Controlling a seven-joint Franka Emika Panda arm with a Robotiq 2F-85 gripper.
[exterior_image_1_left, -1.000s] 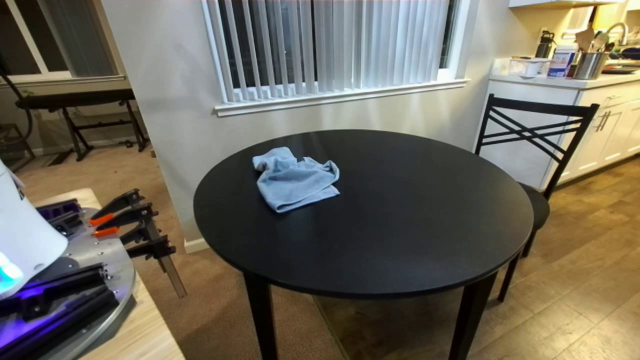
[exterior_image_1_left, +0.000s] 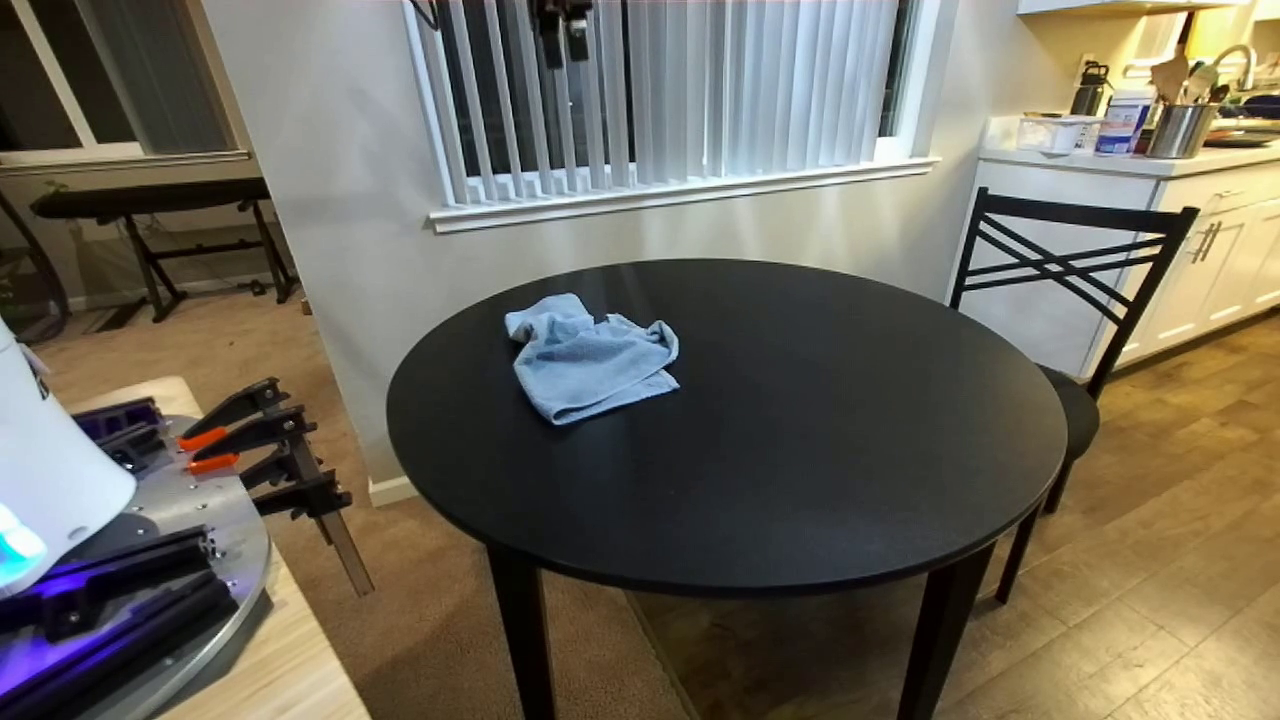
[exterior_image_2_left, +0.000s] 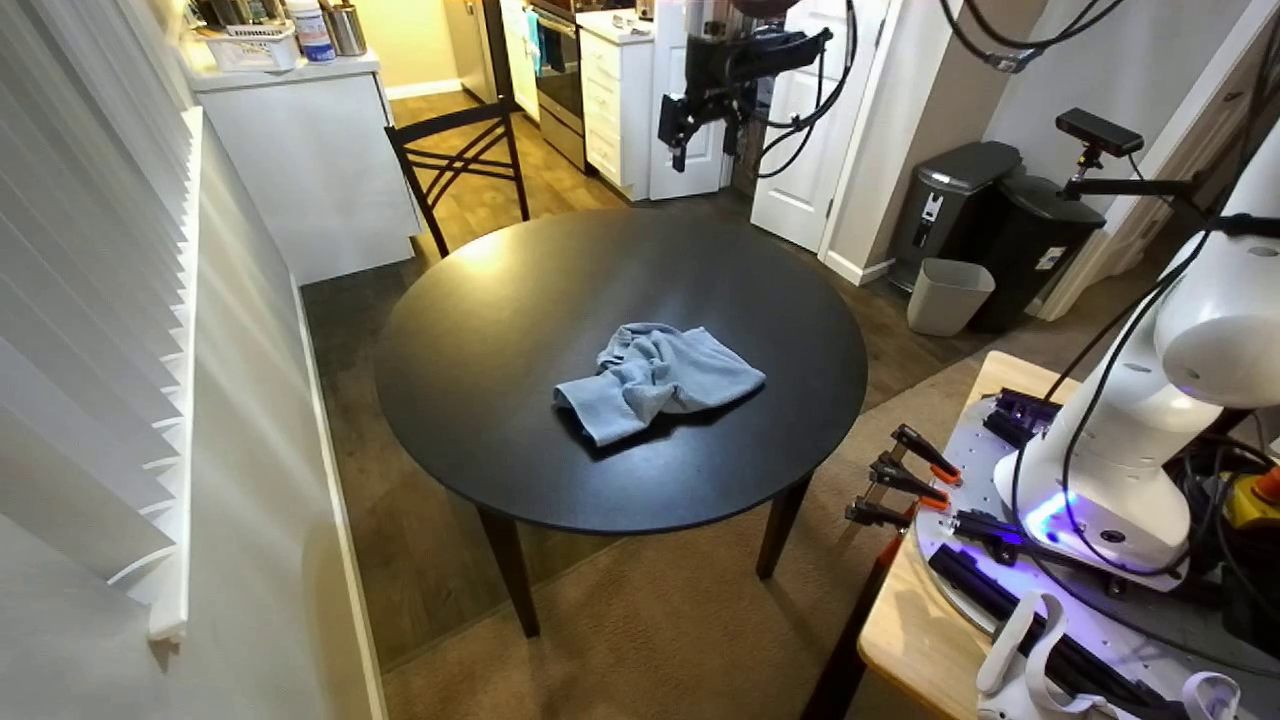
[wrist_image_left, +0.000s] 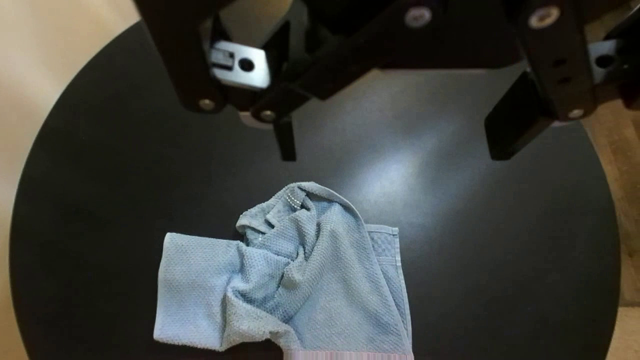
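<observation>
A crumpled light-blue cloth (exterior_image_1_left: 596, 360) lies on the round black table (exterior_image_1_left: 816, 432), left of its middle in exterior view 1. The wrist view has the cloth (wrist_image_left: 324, 282) below the fingers, one flat folded flap to the left and bunched folds at its centre. My gripper is wide open with only bare tabletop showing between its fingers. In exterior view 2 the gripper (exterior_image_2_left: 702, 150) hangs high, clear of the cloth (exterior_image_2_left: 660, 378). Only the gripper's tips (exterior_image_1_left: 564, 48) enter the top of exterior view 1.
A black chair (exterior_image_1_left: 1068, 276) stands against the table's far right side. Window blinds (exterior_image_1_left: 720, 90) and a sill line the wall behind. Clamps (exterior_image_2_left: 906, 474) stick out from the robot's wooden stand. Apart from the cloth, the tabletop is bare.
My gripper has come into the top of exterior view 1, where it was absent a second ago. A dark cable at the left edge has shifted. The cloth has stayed where it was.
</observation>
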